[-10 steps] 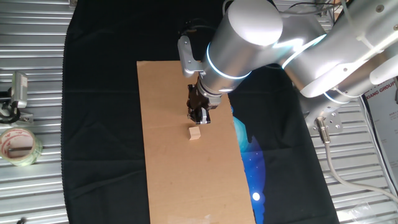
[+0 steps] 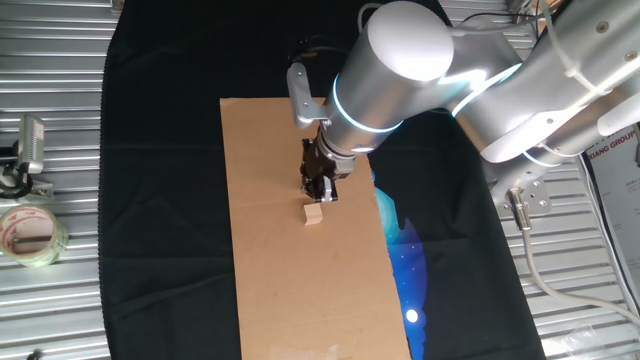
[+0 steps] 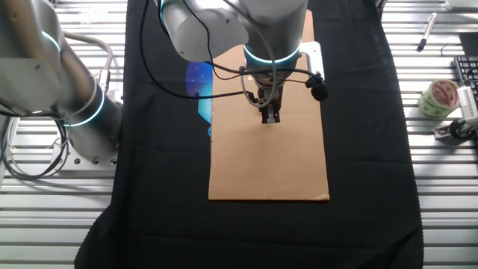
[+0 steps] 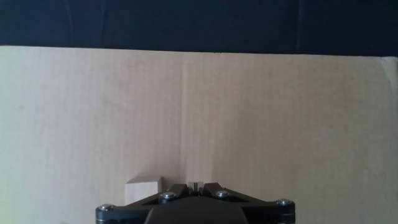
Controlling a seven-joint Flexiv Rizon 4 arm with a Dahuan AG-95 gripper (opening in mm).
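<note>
A small pale wooden block (image 2: 313,214) lies on the brown cardboard sheet (image 2: 300,270). My gripper (image 2: 322,197) is close beside it in exterior view 1, its fingertips overlapping the edge of the block's outline there. From the wrist, the block (image 4: 143,189) shows to the left of the gripper, partly covered by the left finger linkage. The two fingertips meet, and nothing shows between them. Exterior view 2 has the gripper (image 3: 270,118) over the cardboard, with the block hidden from that side.
Black cloth (image 2: 165,200) surrounds the cardboard. A blue patterned sheet (image 2: 405,265) sticks out along one side. A tape roll (image 2: 33,236) and a metal device (image 2: 31,145) stand off the cloth on the slatted table. Most of the cardboard is bare.
In exterior view 1 my gripper has shifted very slightly down the picture, toward the block's side. The block has stayed in place.
</note>
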